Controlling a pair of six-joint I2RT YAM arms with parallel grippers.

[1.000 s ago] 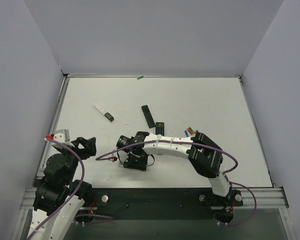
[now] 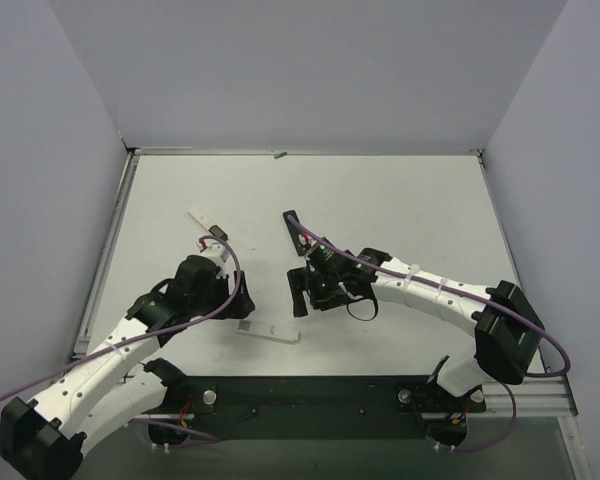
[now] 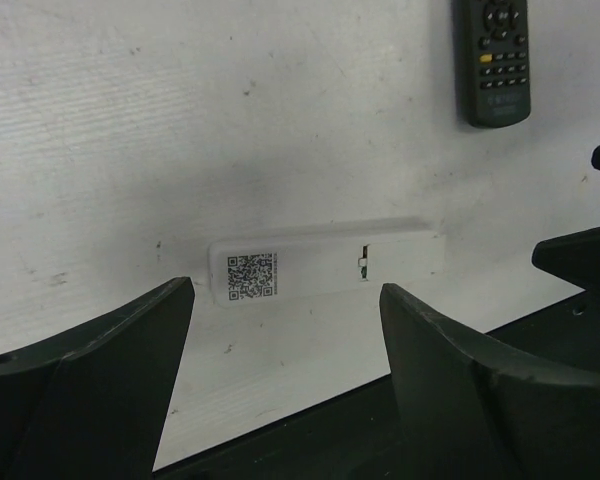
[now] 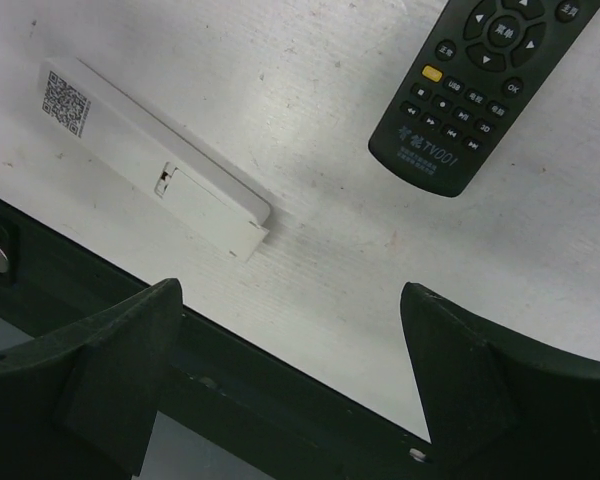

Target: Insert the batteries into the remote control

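A white remote (image 2: 267, 331) lies near the table's front edge; the wrist views show its back, with a QR code (image 3: 250, 276) and a cover (image 4: 210, 212) at one end. My left gripper (image 2: 235, 300) is open above its left end, nothing between the fingertips. My right gripper (image 2: 298, 290) hovers above and right of it, fingers apart and empty. A dark remote (image 4: 460, 95) lies buttons up beyond it, under the right arm in the top view. The batteries are hidden behind the right arm in the top view.
A black bar (image 2: 290, 222) and a white object with a dark end (image 2: 202, 218) lie farther back. The front edge borders a dark rail (image 2: 305, 390). The back and right of the table are largely clear.
My left arm has moved right toward the white remote. My right gripper has moved back from over that remote, and its arm has risen across the dark remote and batteries.
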